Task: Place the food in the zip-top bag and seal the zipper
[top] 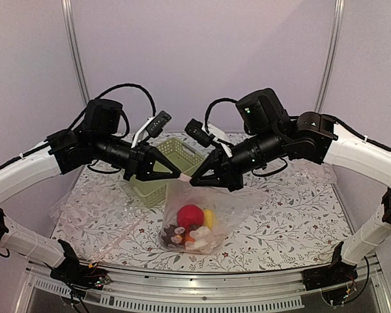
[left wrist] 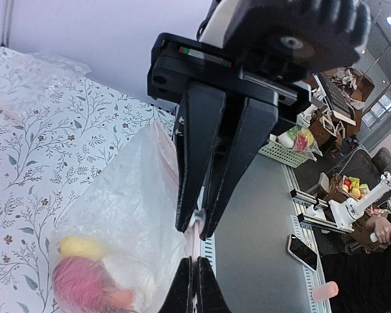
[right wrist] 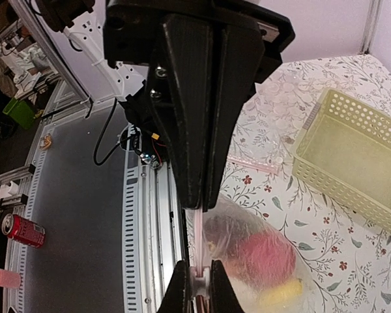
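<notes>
A clear zip top bag hangs from both grippers over the table, its pink zip strip along the top. Inside lie a red round food, a yellow one and several smaller pieces, brown and pale. At the strip's left end my left gripper is shut on the thin edge, pink strip coming out of its fingertips in the right wrist view. Just right of it, my right gripper is shut on a small grey-white zip slider on that strip. Whether the zip is closed cannot be made out.
Behind the left gripper stands an empty green basket. Another clear bag lies flat on the left of the flowered table. Table space to the right of the food is mostly free.
</notes>
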